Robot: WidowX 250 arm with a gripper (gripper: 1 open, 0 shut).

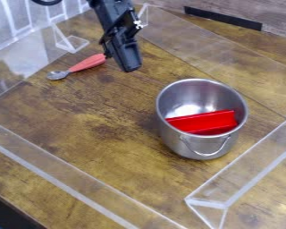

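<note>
My black gripper (126, 55) hangs over the back middle of the wooden table, shut, with nothing visible between its fingers. To its left a spoon (88, 63) with a red handle lies on the table, its silver bowl pointing toward the front left. At the right a steel pot (196, 143) with a wire handle stands upright, holding a red block (202, 122).
Clear plastic walls (241, 175) border the work area at the left, back and right. The wooden table (97, 143) is bare in the middle and front left.
</note>
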